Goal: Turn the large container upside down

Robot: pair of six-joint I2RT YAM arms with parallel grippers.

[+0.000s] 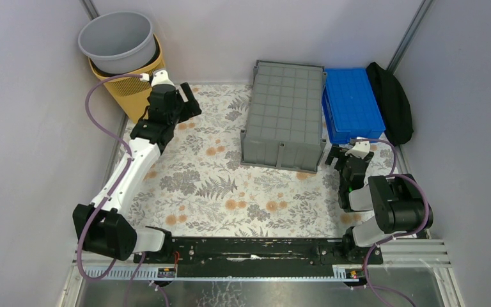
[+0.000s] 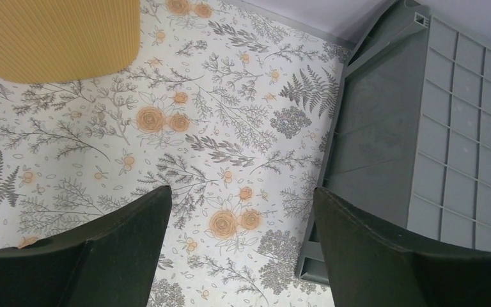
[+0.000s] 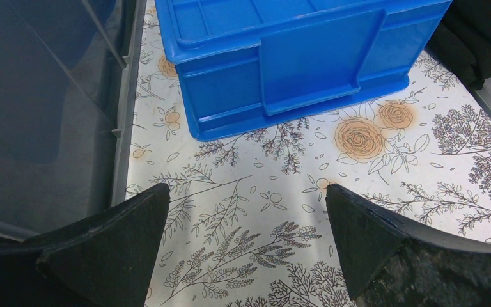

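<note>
The large grey container (image 1: pixel 286 102) rests on the patterned table with its gridded base facing up and its rim down. Its near side wall (image 1: pixel 281 154) faces me. Well to its left, my left gripper (image 1: pixel 190 98) hangs over the table; in the left wrist view its fingers (image 2: pixel 118 246) stand apart around nothing, with the container (image 2: pixel 383 134) off to the right. Close by the container's near right corner is my right gripper (image 1: pixel 334 155), open and empty. In the right wrist view the container's dark wall (image 3: pixel 32 121) fills the left side. The container's inside is hidden.
A blue crate (image 1: pixel 355 105) stands right of the container, with a black cloth bundle (image 1: pixel 389 102) beyond it. At the back left, a grey tub (image 1: pixel 116 38) sits in a yellow basket (image 1: pixel 131 99). The table's middle and front are clear.
</note>
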